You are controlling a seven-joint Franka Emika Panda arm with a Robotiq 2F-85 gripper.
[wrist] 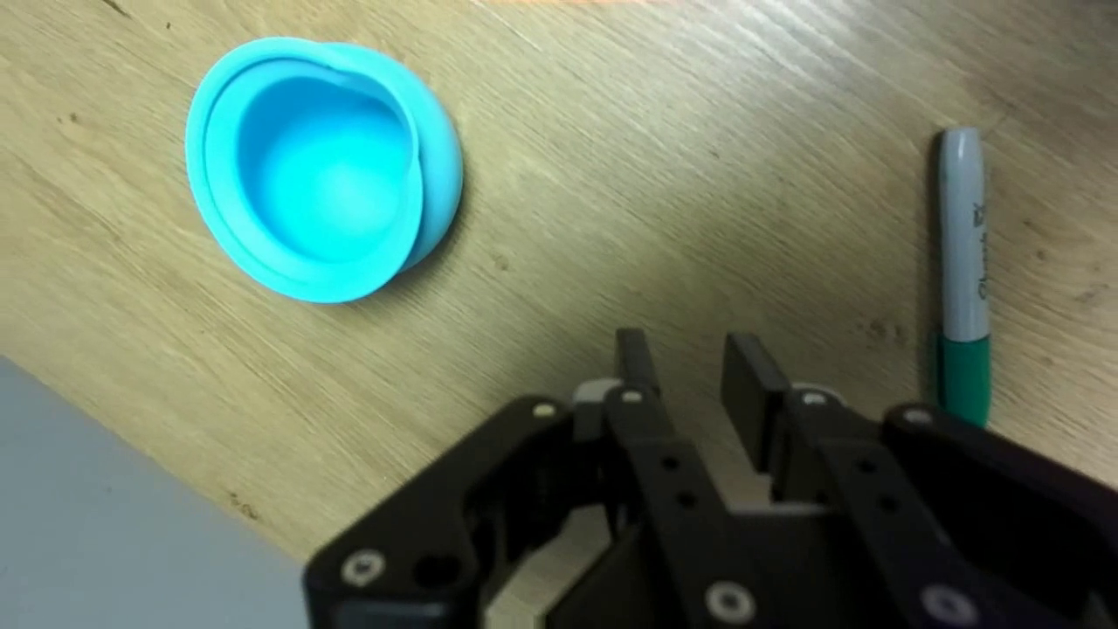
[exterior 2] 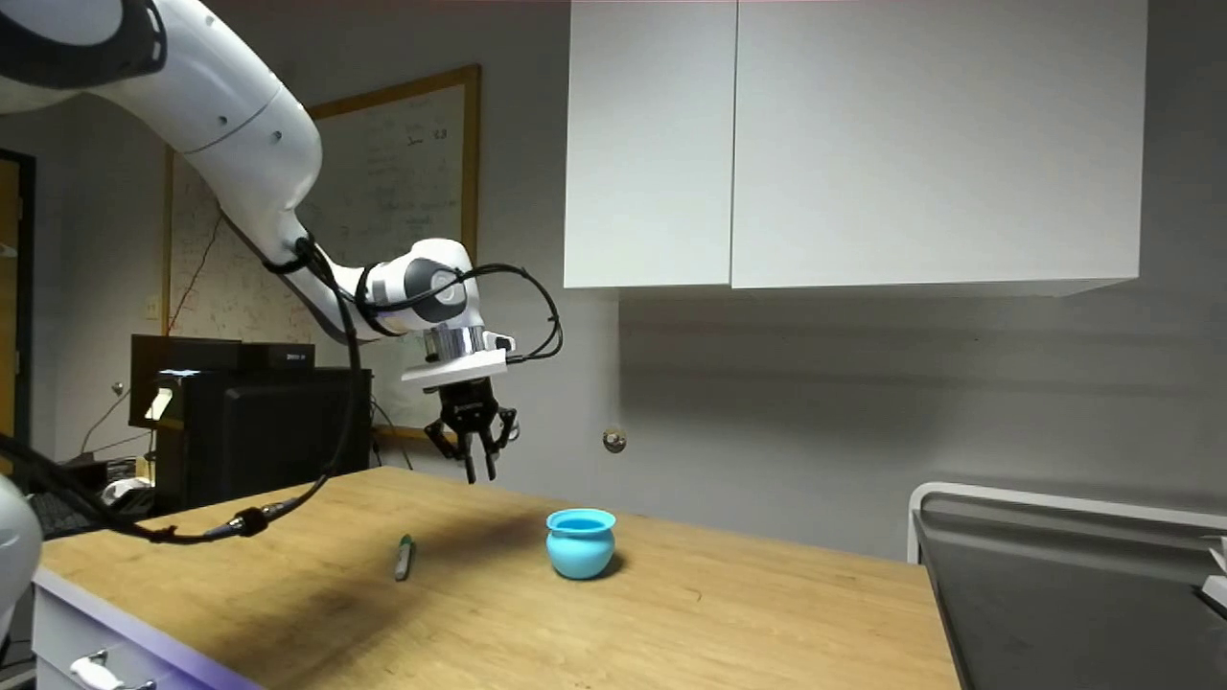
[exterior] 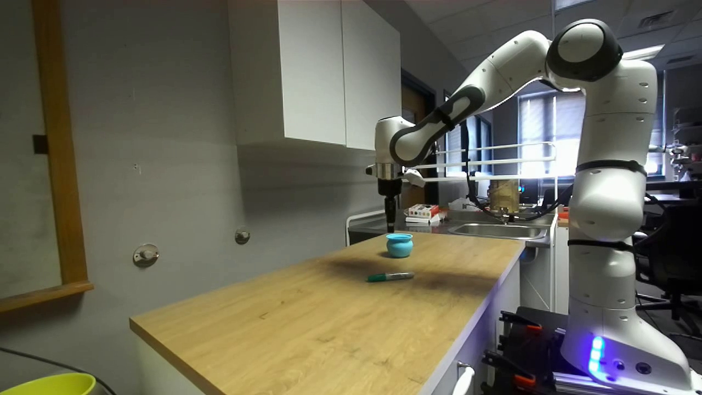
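Observation:
My gripper hangs above the wooden counter with its fingers open and bare counter visible between the fingers. A light-blue pot (wrist: pixel 330 168) stands upright on the counter, up and to the left of the fingertips in the wrist view; its inside looks empty. To the right of the fingers lies a grey marker with a green cap (wrist: pixel 964 241), its green end partly behind the gripper. In exterior view 2 the gripper (exterior 2: pixel 480 473) is left of the pot (exterior 2: pixel 581 545) and higher, touching neither it nor the marker (exterior 2: pixel 405 558).
The wooden counter (exterior: pixel 283 316) is clear towards its near end in exterior view 1. White cabinets (exterior 2: pixel 932 149) hang on the wall above. Beyond the counter's far end are a metal sink (exterior: pixel 500 230) and some boxes (exterior: pixel 422 212).

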